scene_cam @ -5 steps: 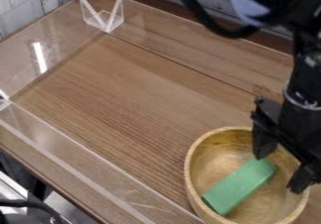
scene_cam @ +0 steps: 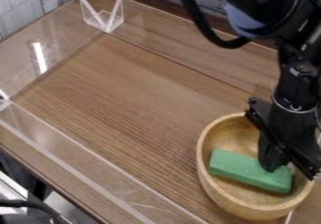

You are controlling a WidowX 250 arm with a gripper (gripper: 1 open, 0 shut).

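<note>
A round wooden bowl (scene_cam: pixel 223 199) sits at the lower right of the table. A green block (scene_cam: pixel 245 171) lies inside it. My black gripper (scene_cam: pixel 273 153) reaches down into the bowl at the block's right part, partly covering it. Its fingertips are dark and overlapping; whether anything is between them is hard to see.
The wooden table (scene_cam: pixel 126 97) is mostly clear to the left and back. A clear plastic corner piece (scene_cam: pixel 103 17) sits at the back left, and transparent edging runs along the left side. A black cable hangs at the top.
My gripper has come lower into the bowl and its fingers have drawn together over the block. The block and bowl have shifted slightly.
</note>
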